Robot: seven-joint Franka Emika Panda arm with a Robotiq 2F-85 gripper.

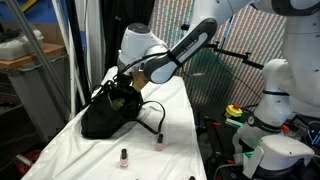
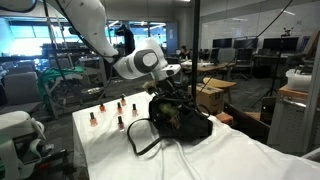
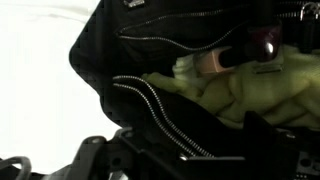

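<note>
A black bag (image 1: 104, 112) with zippers lies open on the white table. My gripper is over its opening, open, its dark fingers (image 3: 121, 150) set apart at the bottom of the wrist view. Inside the bag, olive-green cloth (image 3: 214, 94) is bunched up. On that cloth rests a small bottle (image 3: 211, 63) with a pinkish band, and near it is a dark red shiny piece (image 3: 264, 45). Both lie ahead of the fingers, apart from them. Shadow and black fabric hide much of the bag's inside.
Small dark-topped bottles (image 1: 124, 158) stand on the table, several of them on the far side (image 2: 121, 123) from the bag. A strap (image 2: 146, 147) loops out across the white surface (image 2: 112, 160). Cardboard boxes (image 2: 209, 98) sit behind the bag.
</note>
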